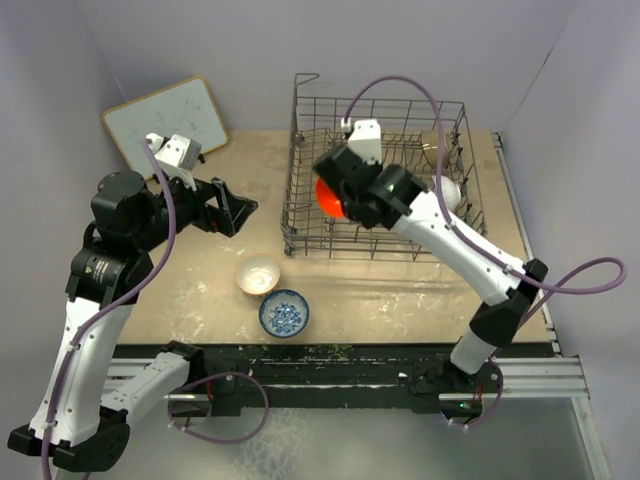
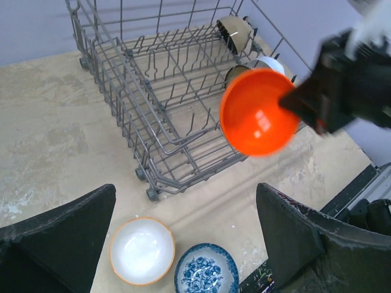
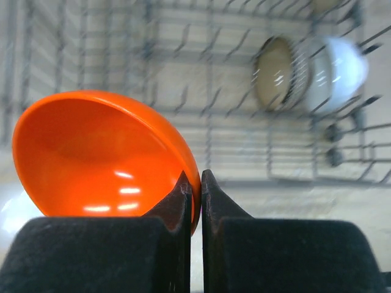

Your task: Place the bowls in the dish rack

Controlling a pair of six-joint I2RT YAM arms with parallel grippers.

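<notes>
My right gripper is shut on the rim of an orange bowl, raised over the front of the wire dish rack. My left gripper stands open left of the rack, nothing between its fingers. A white bowl and a blue patterned bowl sit on the counter in front of the rack. Several bowls, among them a white one and a beige one, stand on edge in the rack's right side.
A small whiteboard leans at the back left. Walls close in at the back and right. The counter is clear left of the bowls, and the rack's left and middle look free of dishes.
</notes>
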